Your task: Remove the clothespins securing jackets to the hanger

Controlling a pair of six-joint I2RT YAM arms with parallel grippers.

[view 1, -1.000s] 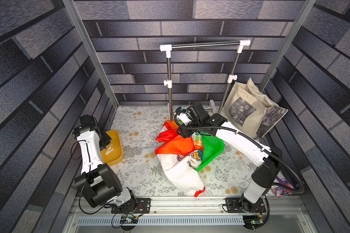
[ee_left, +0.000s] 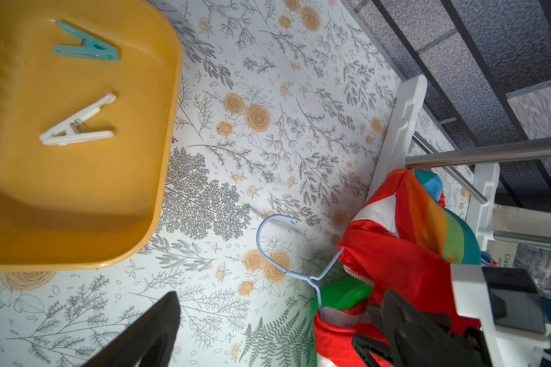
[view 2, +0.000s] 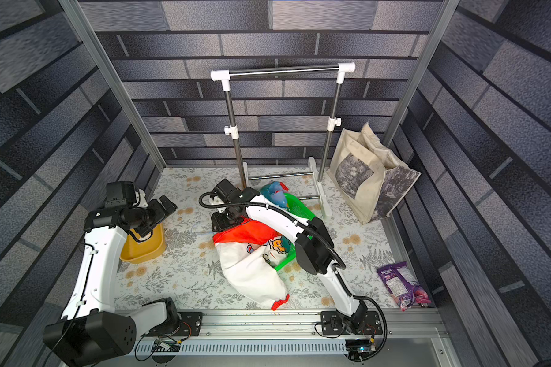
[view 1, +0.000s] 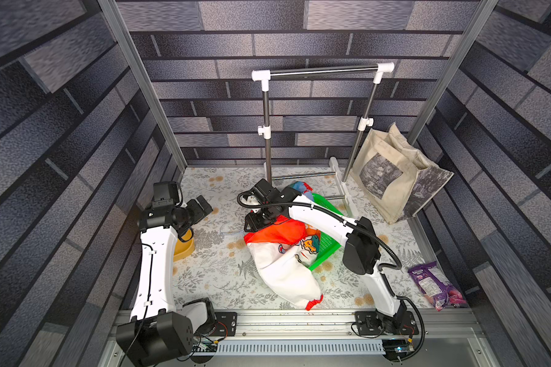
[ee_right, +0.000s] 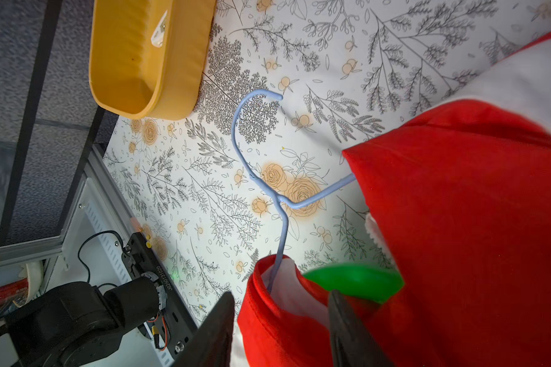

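Note:
A red-and-white jacket (view 1: 275, 263) with a rainbow part (ee_left: 428, 220) lies folded over a green basket (view 1: 327, 244), a pale blue wire hanger (ee_right: 269, 189) poking out of its red fabric. My right gripper is over the red fabric beside the hanger, its fingers part open; no clothespin shows between them. My left gripper stands open and empty, above and beside a yellow tray (ee_left: 98, 177), which holds a teal clothespin (ee_left: 85, 46) and a white one (ee_left: 76, 128). No clothespin on the jacket is visible.
A metal rack (view 1: 324, 70) stands at the back, its base beside the clothes. A canvas bag (view 1: 391, 177) is at the back right, a purple package (view 1: 434, 284) at the front right. The table between tray and jacket is mostly clear.
My right gripper has moved leftward and toward the hanger's hook end. My left arm has risen and shifted right from over the yellow tray.

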